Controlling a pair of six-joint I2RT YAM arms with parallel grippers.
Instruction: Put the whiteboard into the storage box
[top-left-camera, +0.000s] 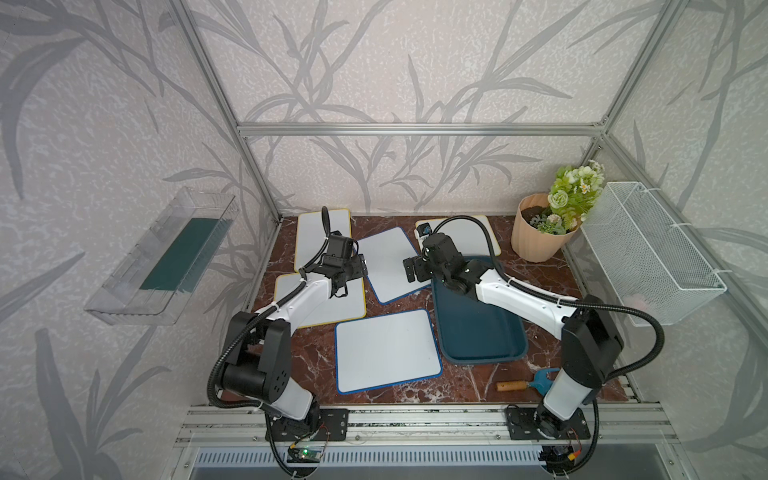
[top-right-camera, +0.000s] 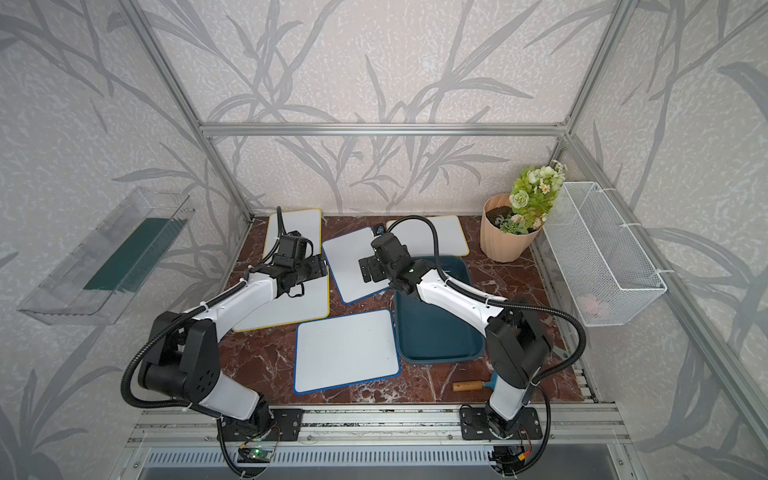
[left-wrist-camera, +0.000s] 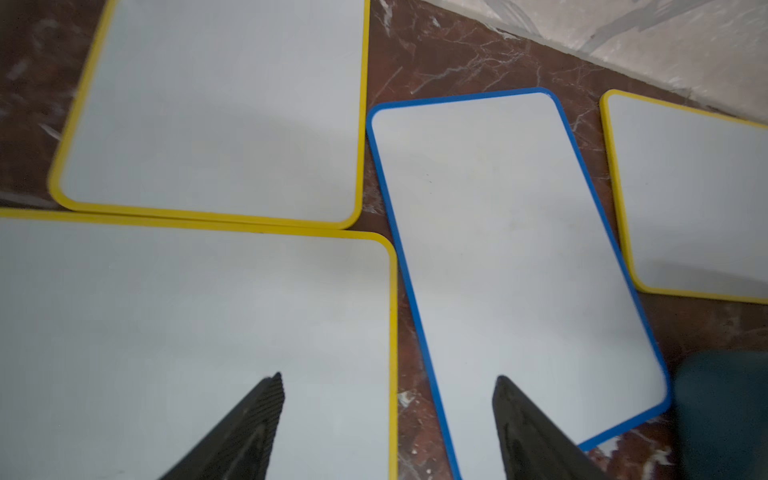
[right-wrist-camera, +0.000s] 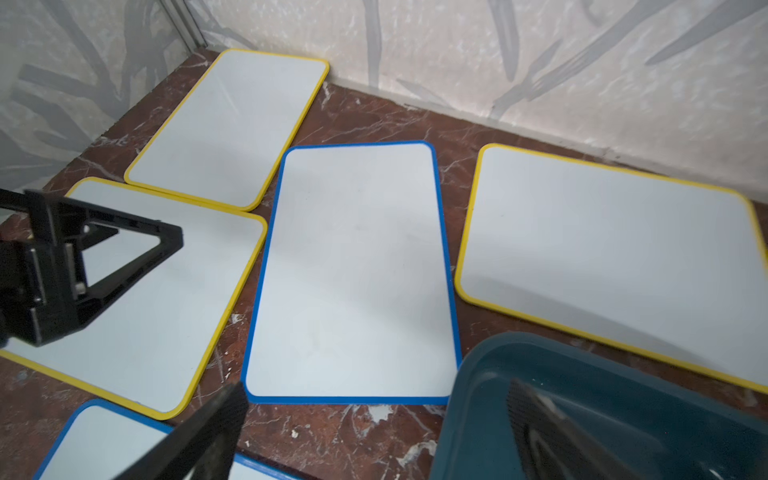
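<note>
Several whiteboards lie flat and empty on the marbled table. Two are blue-edged: the middle whiteboard (right-wrist-camera: 356, 272) and the front whiteboard (top-left-camera: 388, 350). Yellow edges mark the back-left whiteboard (left-wrist-camera: 220, 112), the left whiteboard (left-wrist-camera: 200, 336) and the back-right whiteboard (right-wrist-camera: 616, 248). Right of the blue-edged pair, the dark teal box (top-left-camera: 485, 358) is partly covered by my right arm. My left gripper hovers over the left and middle boards, its fingers apart and empty. Above the middle board and the box's edge, my right gripper is open with nothing between its fingers.
A potted plant (top-left-camera: 537, 232) stands at the back right. Clear basket (top-left-camera: 132, 308) and white mesh basket (top-left-camera: 656, 256) hang on the side walls. At the front right lies a wooden-handled tool (top-left-camera: 512, 385). Little bare table shows between the boards.
</note>
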